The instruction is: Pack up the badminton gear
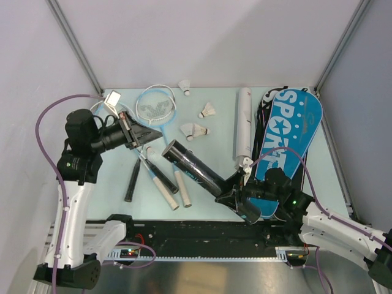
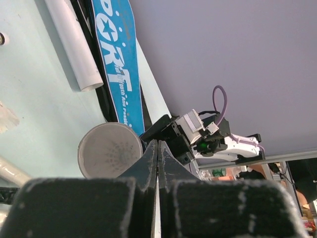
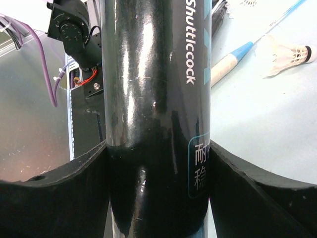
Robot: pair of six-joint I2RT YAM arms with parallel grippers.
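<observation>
A long black shuttlecock tube (image 1: 197, 168) is held tilted above the table's front part, with my right gripper (image 1: 229, 195) shut around its lower portion. In the right wrist view both fingers press the tube (image 3: 158, 99) from either side. The tube's end, closed by a pale lid, faces the left wrist camera. My left gripper is shut, its tips together and nothing showing between them; from above it hangs just up and left of the lid, apart from it. Loose shuttlecocks (image 1: 207, 110) lie behind the tube, another (image 1: 184, 86) at the back edge.
Rackets with blue frames (image 1: 156, 105) lie on the left, their handles (image 1: 165, 193) toward the front, partly under my left arm. A white roll (image 1: 243, 122) lies right of centre. Beside it is the blue sport bag (image 1: 285, 125), its lower part partly covered by my right arm.
</observation>
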